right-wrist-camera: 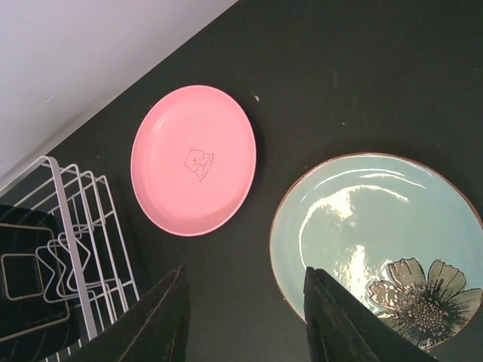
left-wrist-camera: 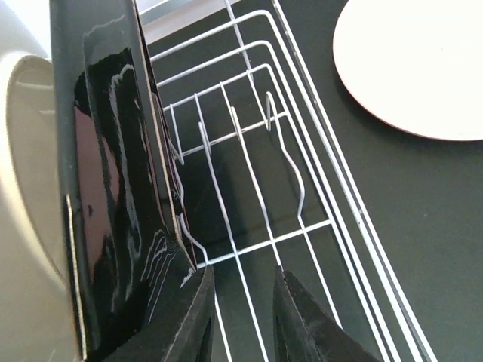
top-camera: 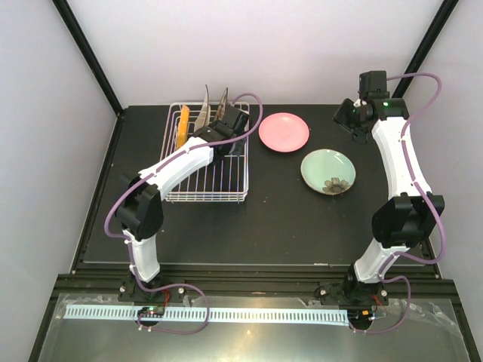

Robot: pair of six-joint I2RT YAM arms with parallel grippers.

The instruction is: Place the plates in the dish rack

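The dish rack [top-camera: 207,196] on the left holds upright plates [top-camera: 204,105], among them a dark glossy one [left-wrist-camera: 106,181] and a pale one [left-wrist-camera: 30,151] in the left wrist view. My left gripper is over the rack beside the dark plate, part open, nothing visible between its fingers, above bare wires. A pink plate [top-camera: 284,132] lies flat right of the rack; a pale green flowered plate [top-camera: 324,166] lies in front and right of it. My right gripper hangs open at the right, above and beside the green plate, holding nothing.
An orange item [top-camera: 183,125] stands at the rack's left. The front middle of the black table [top-camera: 272,226] is clear. A white wall rises behind the rack and plates, with side walls left and right.
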